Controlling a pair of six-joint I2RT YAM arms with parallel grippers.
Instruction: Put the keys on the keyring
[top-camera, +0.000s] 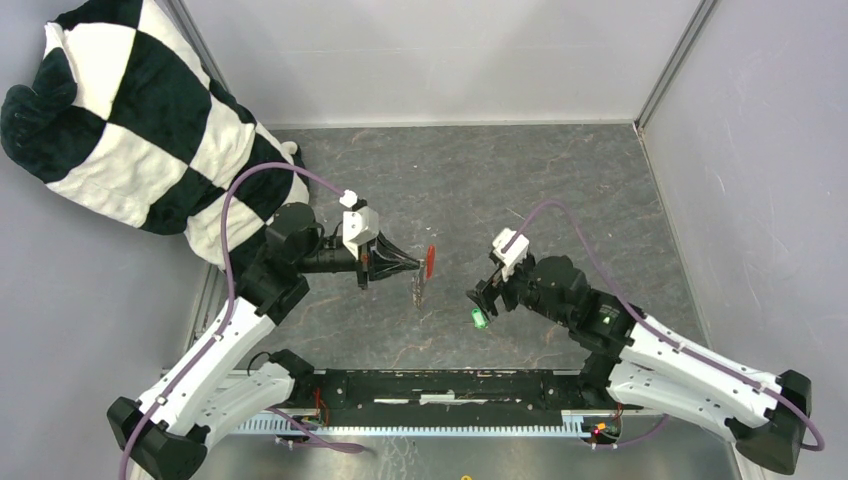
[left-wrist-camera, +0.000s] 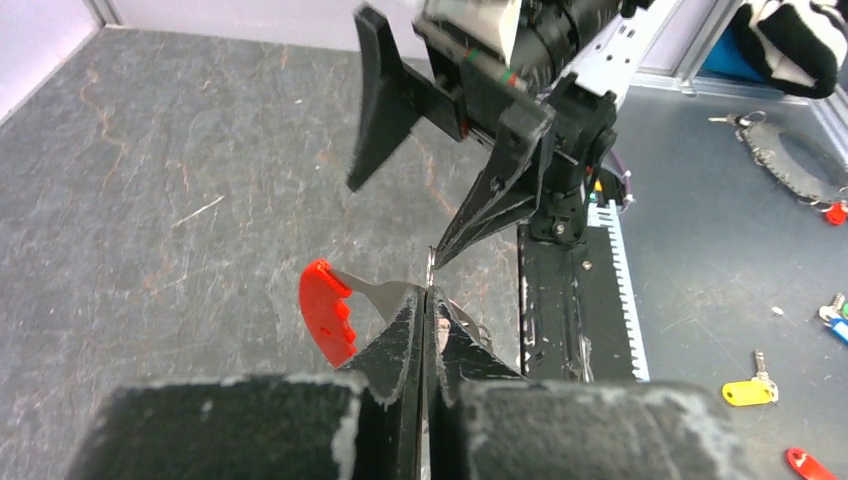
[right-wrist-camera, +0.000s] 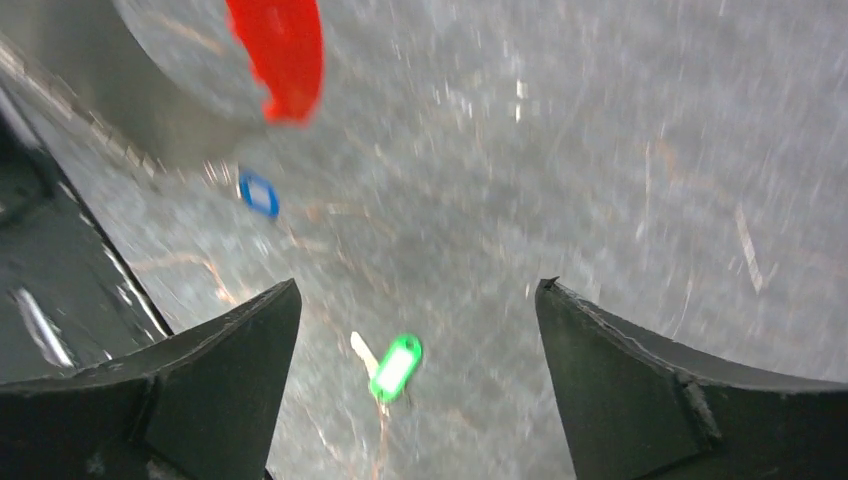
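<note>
In the top view my left gripper (top-camera: 421, 264) is shut on the keyring, a thin grey metal piece with a red grip (top-camera: 431, 260) and a chain-like part (top-camera: 418, 290) hanging down. The left wrist view has its red grip (left-wrist-camera: 325, 315) left of the fingertips, with a small silver bit (left-wrist-camera: 431, 265) showing just above them. My right gripper (top-camera: 480, 306) stands open and empty, apart from the keyring. A key with a green tag (right-wrist-camera: 396, 368) lies on the grey floor, seen between the right fingers. A blue tag (right-wrist-camera: 258, 193) shows by the keyring's grey edge; I cannot tell whether it hangs there.
Across the black rail lie a key with a yellow tag (left-wrist-camera: 750, 391), a blue-tagged key (left-wrist-camera: 836, 322), a red tag (left-wrist-camera: 808, 464) and a second flat grey keyring (left-wrist-camera: 790, 160). A checkered cushion (top-camera: 150, 110) leans at the left wall. The back of the floor is clear.
</note>
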